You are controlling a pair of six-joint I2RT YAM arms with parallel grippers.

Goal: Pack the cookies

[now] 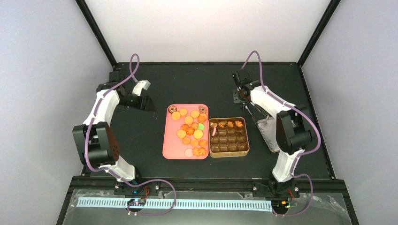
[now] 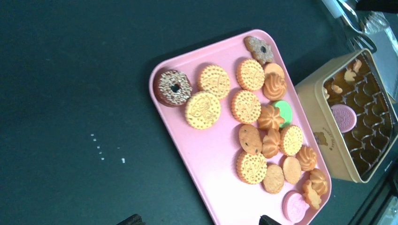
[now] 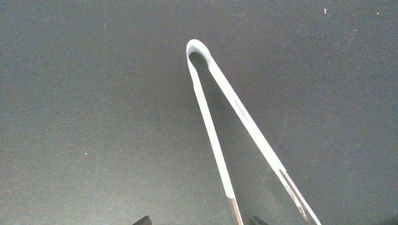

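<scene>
On the pink tray [image 1: 170, 145] lie several cookies: round yellow ones [image 2: 202, 110], swirled ones [image 2: 274, 86], a chocolate ring with sprinkles [image 2: 172, 87], a green disc [image 2: 283, 112] and a pink disc [image 2: 294, 206]. The gold compartment box [image 1: 229, 153] stands right beside it. Cookies occupy its far row, plus a pink disc [image 2: 344, 118]. Left of the tray, my left gripper [image 1: 153, 108] hovers open and empty. My right gripper [image 1: 237, 96] is open behind the box. White-handled tongs [image 3: 212, 131] lie on the table in the right wrist view, untouched by the visible fingertips.
A clear plastic lid or tray [image 1: 267, 133] rests right of the box, partly under the right arm. Bare black table [image 1: 187, 82] extends behind the tray and box. The side walls bound the workspace.
</scene>
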